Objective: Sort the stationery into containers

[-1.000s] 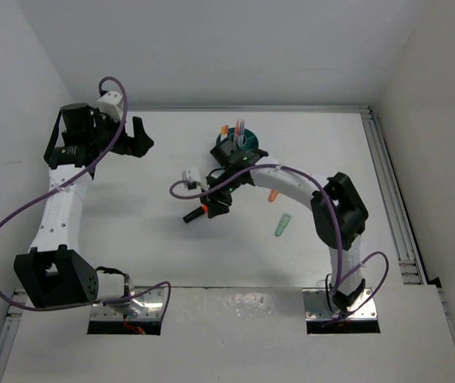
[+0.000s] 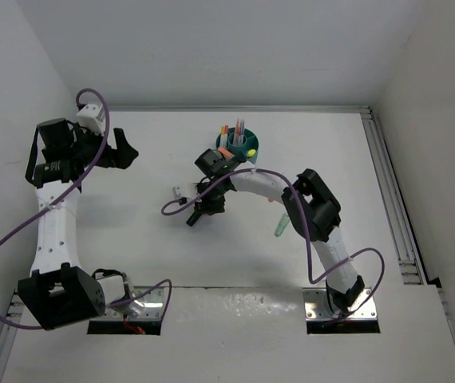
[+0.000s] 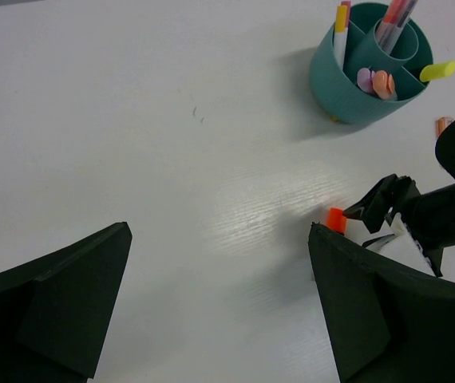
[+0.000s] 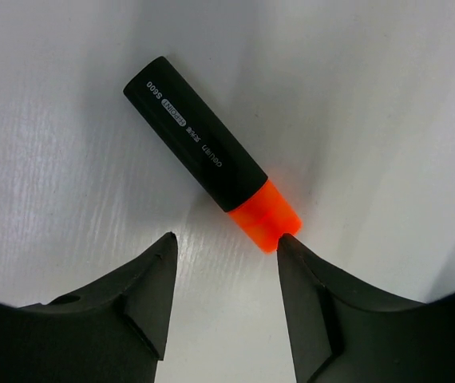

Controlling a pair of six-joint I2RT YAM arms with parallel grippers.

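Observation:
A black highlighter (image 4: 195,132) with an orange cap lies on the table under my right gripper, whose fingers are parted with nothing between them, the right one at the cap's end. In the top view the right gripper (image 2: 203,203) is over the highlighter (image 2: 193,217). My left gripper stands open and empty, up at the left (image 2: 124,155). A teal divided holder (image 3: 343,96) at the back holds several pens and markers, including a yellow-capped one (image 3: 437,70).
A green item (image 2: 282,225) lies to the right; a small orange item (image 3: 443,125) lies near the holder, partly hidden by the right arm in the top view. The left and front of the table are clear.
The right gripper has moved left and down onto the highlighter. The left arm has drawn back to the left, away from the centre.

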